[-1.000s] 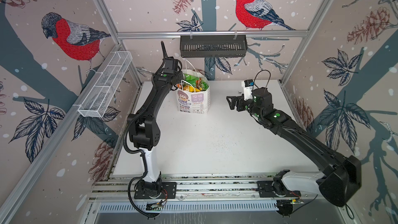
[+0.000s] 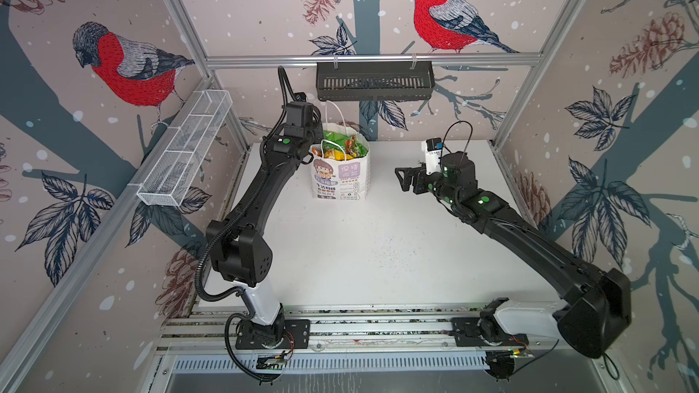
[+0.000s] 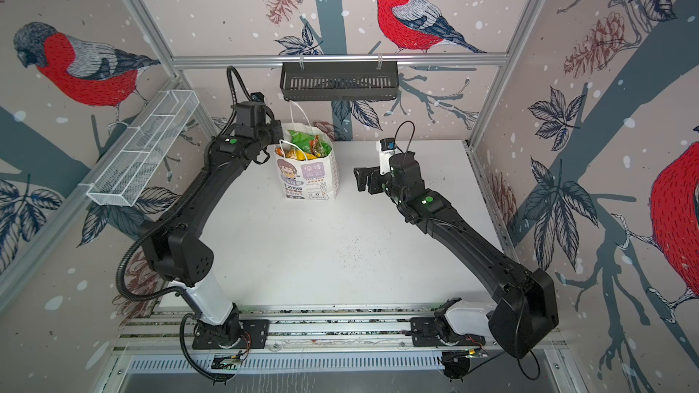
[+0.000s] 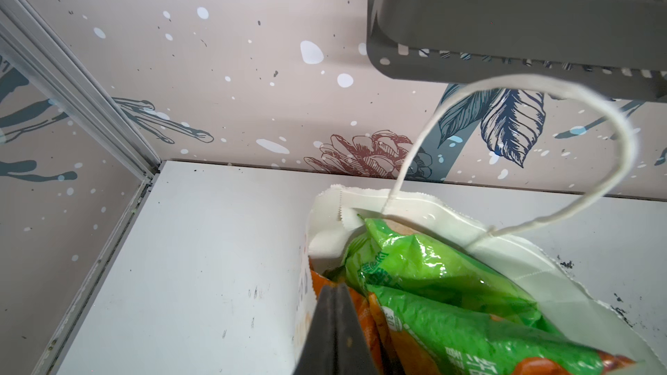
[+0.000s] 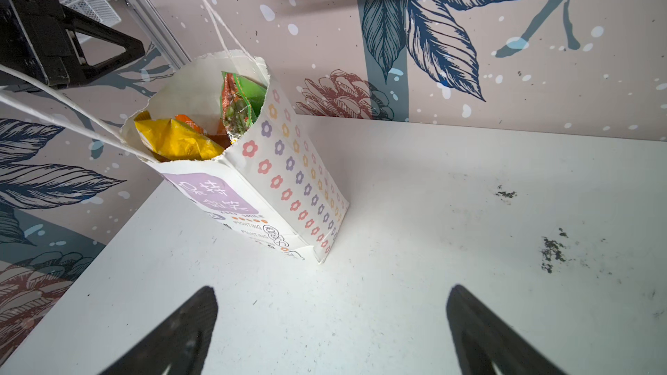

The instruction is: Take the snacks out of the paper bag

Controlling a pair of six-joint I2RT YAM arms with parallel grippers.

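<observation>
The white paper bag [image 2: 340,180] stands upright at the back of the table, left of centre, its mouth open. Green snack packets [image 4: 444,264] fill its top, with a yellow packet [image 5: 177,140] and an orange one [image 4: 357,312] beside them. At the bag's left side my left gripper is shut; its fingertips meet with nothing between them, in front of the packets in its wrist view. My right gripper is open and empty over the table, well right of the bag. The bag's white rope handles [image 4: 618,132] rise above the rim.
A dark grey basket [image 2: 375,87] hangs on the back wall just above and behind the bag. A white wire basket [image 2: 185,149] hangs at the left. Most of the white table [image 2: 378,262] is clear in front and to the right.
The left arm's elbow has swung left and down, and its gripper has tilted and risen slightly at the bag. The right gripper has shifted a little left. The snacks stay in the bag.
</observation>
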